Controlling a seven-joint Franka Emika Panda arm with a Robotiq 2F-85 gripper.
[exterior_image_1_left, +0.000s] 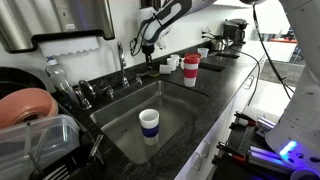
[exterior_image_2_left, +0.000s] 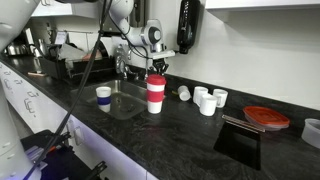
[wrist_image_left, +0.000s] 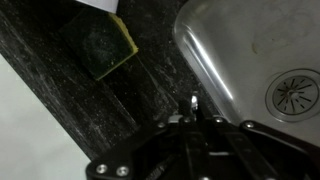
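In the wrist view my gripper is shut, with a small shiny metallic piece (wrist_image_left: 194, 102) showing at the fingertips; what it belongs to cannot be made out. Below the fingers lies the dark counter, near the rounded edge of the steel sink (wrist_image_left: 212, 78). A dark green and yellow sponge (wrist_image_left: 100, 45) rests on the counter at upper left of that view, apart from the fingers. From both outside views the arm (exterior_image_1_left: 150, 27) reaches over the far end of the sink, its fingertips too small to read there.
A white cup with a blue band (exterior_image_1_left: 149, 123) stands inside the sink. Beside the sink is a red and white cup stack (exterior_image_2_left: 156, 92). Several white mugs (exterior_image_2_left: 208, 103), a black tray (exterior_image_2_left: 238, 142) and a red lid (exterior_image_2_left: 266, 118) occupy the counter. The faucet (exterior_image_1_left: 123, 66) rises behind the sink.
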